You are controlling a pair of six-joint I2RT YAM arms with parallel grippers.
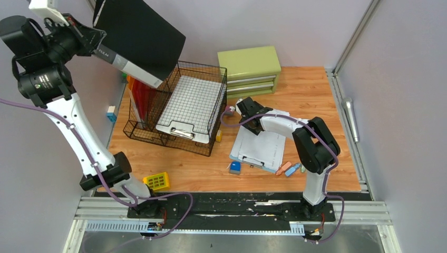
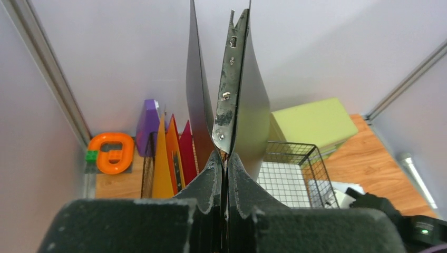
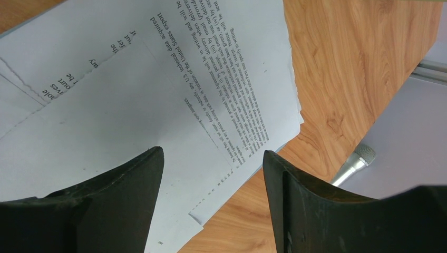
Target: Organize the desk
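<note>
My left gripper is shut on a dark folder, raised high over the back left of the wire basket. Red, orange and yellow folders stand upright in the basket's left part. A gridded clipboard lies in its right part. My right gripper stands open over papers on a clipboard on the desk, nothing seen between its fingers.
A green drawer unit stands at the back. Near the front lie a yellow holder, a blue block and small markers. The desk's right side is fairly clear.
</note>
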